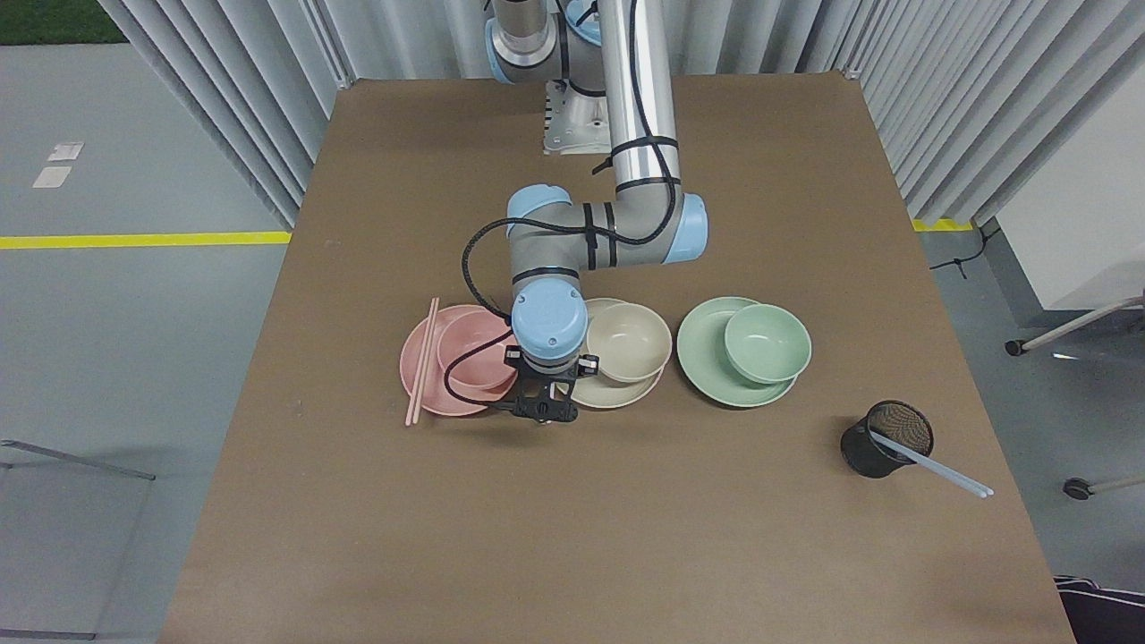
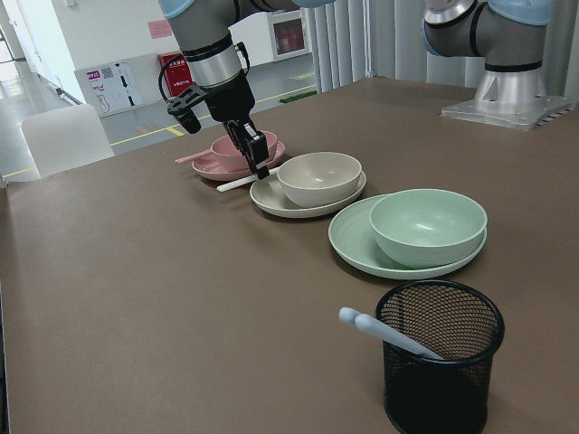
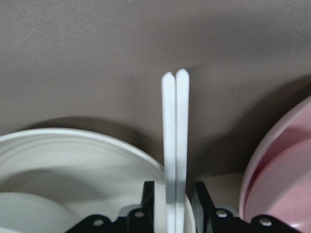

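Observation:
A pair of white chopsticks (image 3: pixel 169 131) rests across the cream plate (image 3: pixel 87 160) (image 2: pixel 298 208). My gripper (image 2: pixel 261 170) is low over them, its black fingers standing apart on either side of the chopsticks; I cannot tell whether they touch them. The cream bowl (image 1: pixel 629 339) sits on the cream plate. To its left in the front view are the pink plate and bowl (image 1: pixel 480 370), with pink chopsticks (image 1: pixel 423 365) on the plate's edge.
A green bowl (image 1: pixel 767 342) sits on a green plate (image 1: pixel 703 343). Toward the table's right edge stands a black mesh holder (image 1: pixel 875 451) with light chopsticks (image 1: pixel 950 472) leaning out over its rim. The front and left of the table (image 1: pixel 537 537) are clear.

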